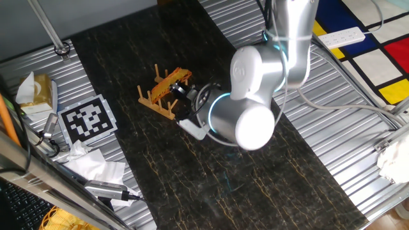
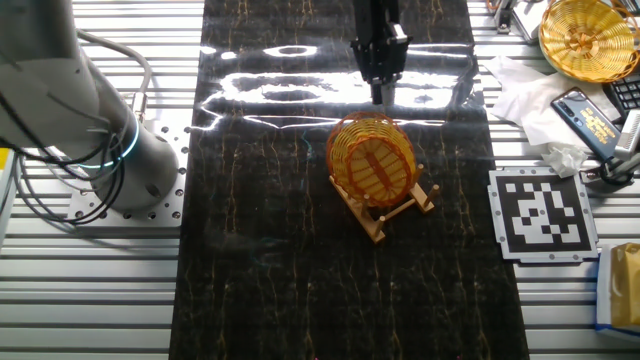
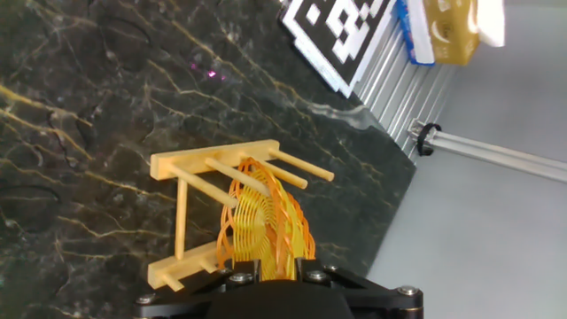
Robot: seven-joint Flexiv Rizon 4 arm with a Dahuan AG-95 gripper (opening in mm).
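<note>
A yellow wicker basket (image 2: 372, 165) with an orange rim rests tilted on edge in a wooden peg rack (image 2: 372, 228). In the wrist view the basket (image 3: 270, 221) leans between the pegs of the rack (image 3: 217, 159), its near edge reaching the bottom centre. My gripper is at that edge, one fingertip showing on each side of it. Whether the fingers press on the basket cannot be made out. From above, the gripper (image 1: 177, 87) is beside the basket (image 1: 167, 83), on the robot's side. In the second exterior view the gripper (image 2: 382, 95) appears just beyond the basket's rim.
The dark marble-pattern board (image 1: 255, 172) is mostly clear around the rack. Along its edge lie a marker board (image 1: 88, 120), a tissue box (image 1: 36, 96) and crumpled tissues (image 1: 96, 165). Another yellow basket (image 2: 590, 40) stands off the board.
</note>
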